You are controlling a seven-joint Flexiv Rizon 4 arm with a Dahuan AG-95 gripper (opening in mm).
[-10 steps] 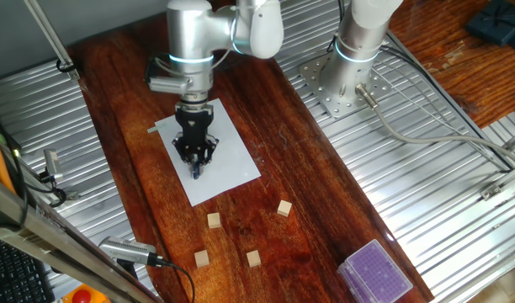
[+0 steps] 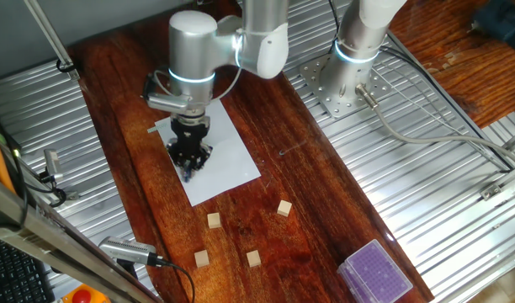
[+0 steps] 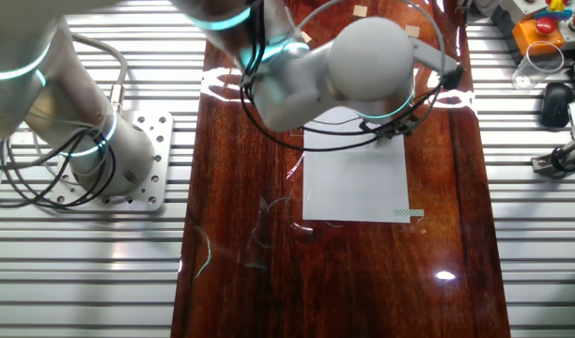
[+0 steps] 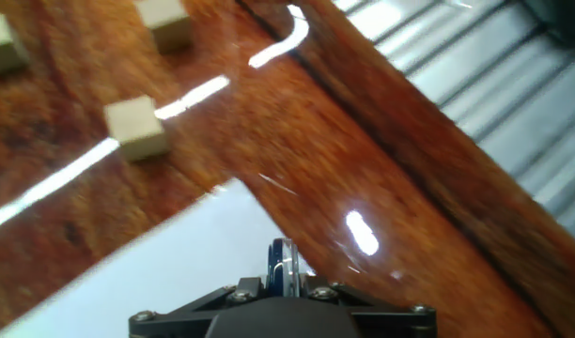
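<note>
My gripper is over the left part of a white sheet of paper, pointing down and somewhat blurred. In the wrist view its fingers stand together at the bottom middle, shut, with nothing visible between them. Several pale wooden cubes lie on the dark wood table past the sheet's near edge. Among them are a cube close to the paper and another cube farther right. The wrist view shows one cube just beyond the paper's corner. How high the fingertips are over the paper is hard to tell.
A purple-topped box sits at the table's near right corner. A camera on a mount stands by the left edge, its cable reaching over the wood. Bare table lies beyond the taped end of the sheet.
The gripper has shifted slightly left over the paper and its wrist has turned or tilted. The cubes, sheet and purple box have stayed in place.
</note>
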